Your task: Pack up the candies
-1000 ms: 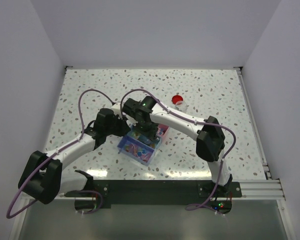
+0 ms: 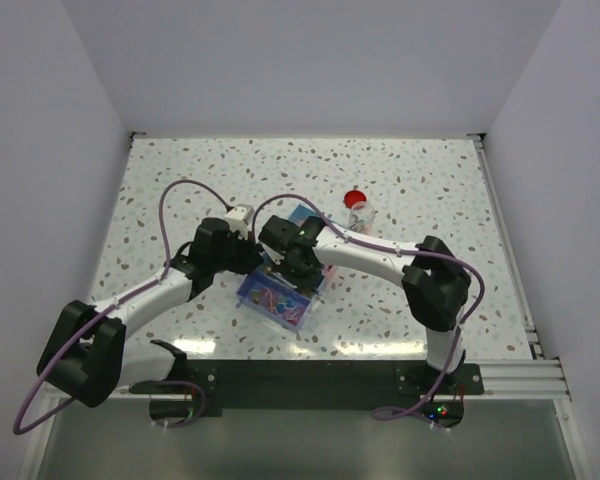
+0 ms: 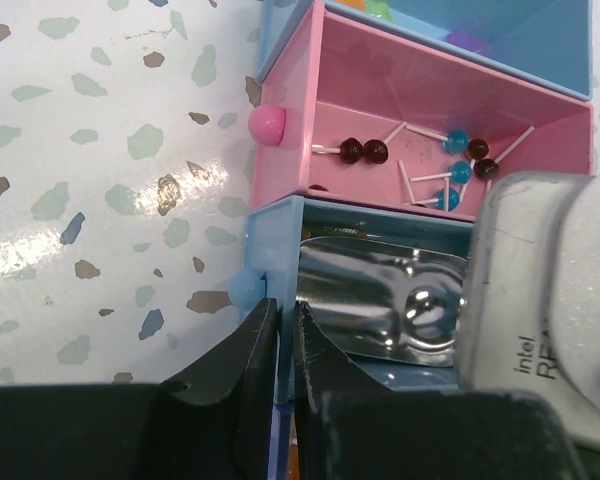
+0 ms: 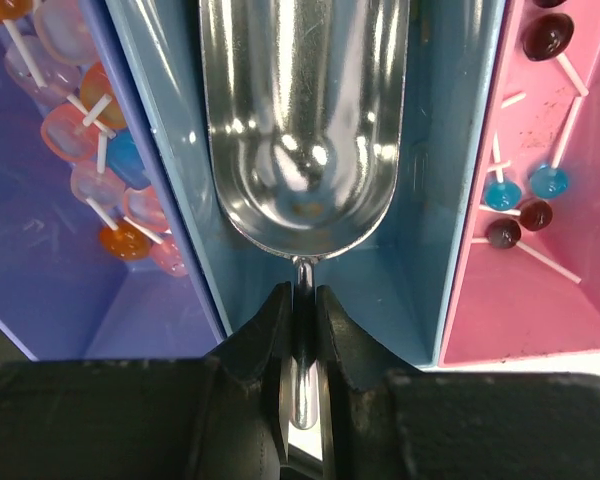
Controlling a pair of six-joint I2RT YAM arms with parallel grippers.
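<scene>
In the right wrist view, a shiny metal scoop (image 4: 300, 150) lies down in the light-blue bin (image 4: 440, 200), its bowl empty of candy as far as shows. Its thin handle is pinched by my right gripper, which is shut on it at the bin's end. My left gripper is shut on the end wall of that same light-blue bin, seen in the left wrist view beside a round blue knob. Brown and blue lollipops (image 3: 460, 172) lie in the pink bin (image 3: 290, 90). Large clear, orange and blue lollipops (image 4: 95, 170) lie in the purple bin (image 4: 130, 320).
Another blue bin (image 3: 535, 50), holding orange, green and purple candies, adjoins the pink one. A clear jar (image 2: 361, 216) and a red lid (image 2: 355, 198) stand behind the bins. The speckled table (image 2: 430, 210) is free on the right.
My right arm has shifted somewhat to the right and toward the front over the bins. The left arm holds still at the bin's wall.
</scene>
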